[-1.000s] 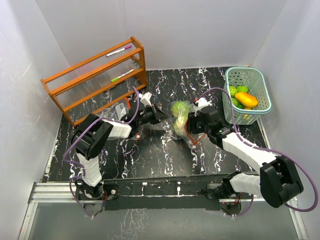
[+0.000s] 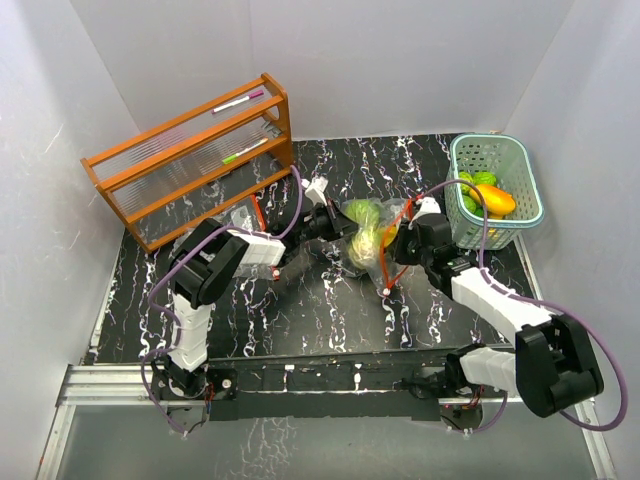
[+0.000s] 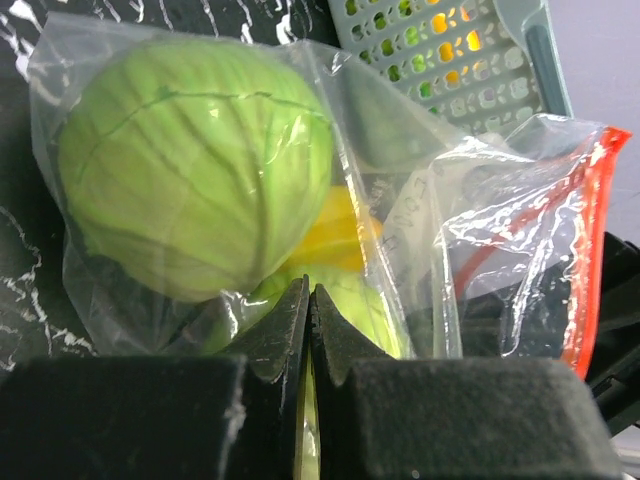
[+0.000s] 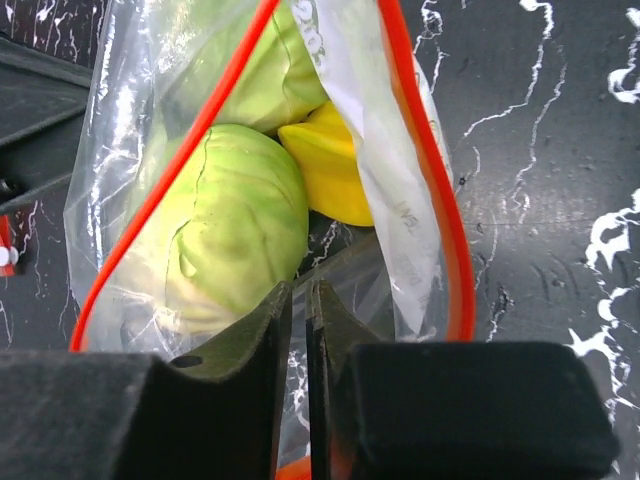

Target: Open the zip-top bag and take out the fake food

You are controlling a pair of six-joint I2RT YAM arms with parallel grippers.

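Note:
The zip top bag (image 2: 365, 255) lies mid-table with red zip strips, holding green cabbage-like pieces (image 3: 190, 160) (image 4: 225, 215) and a yellow piece (image 4: 325, 165). My left gripper (image 2: 340, 225) is at the bag's left side, shut, fingertips against the plastic over the food. My right gripper (image 2: 398, 250) is at the bag's right, over its mouth, the red strips either side. Its fingertips are close together with a narrow gap, nothing clearly between them.
A green basket (image 2: 525, 210) with green and yellow food stands at the back right. A wooden rack (image 2: 140, 180) stands at the back left, more plastic bags (image 2: 240, 215) near it. The front of the table is clear.
My left gripper has moved right onto the bag. My right gripper has shifted slightly right, and the bag's mouth with its red strips shows more upright and open.

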